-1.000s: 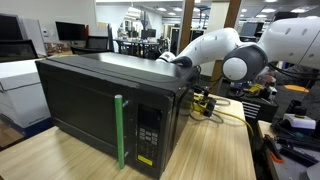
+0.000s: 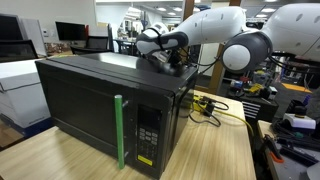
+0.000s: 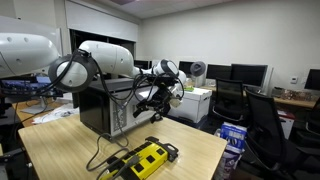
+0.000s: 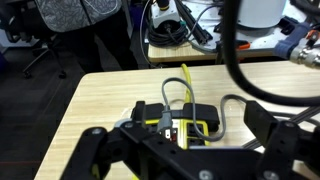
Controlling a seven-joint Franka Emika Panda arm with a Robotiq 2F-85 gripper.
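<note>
In exterior view 1 a black microwave (image 2: 95,108) with a green door handle (image 2: 119,131) stands on the wooden table, its door shut. My gripper (image 2: 163,62) is behind and above its right rear corner, partly hidden. Exterior view 2 shows the gripper (image 3: 150,103) hanging in the air near the microwave (image 3: 92,112), above the table. Along the bottom of the wrist view, dark finger parts (image 4: 94,151) stand apart; the gripper is open and nothing shows held.
A yellow and black device (image 3: 141,162) with cables lies on the table below the gripper. Bare tabletop (image 3: 195,142) stretches to its right. Office chairs (image 3: 273,130) stand beyond the table. A thick dark cable (image 4: 235,62) loops across the wrist view.
In exterior view 1 the arm has risen and shifted left, so more of the gripper shows above the microwave's rear corner. The microwave has not moved.
</note>
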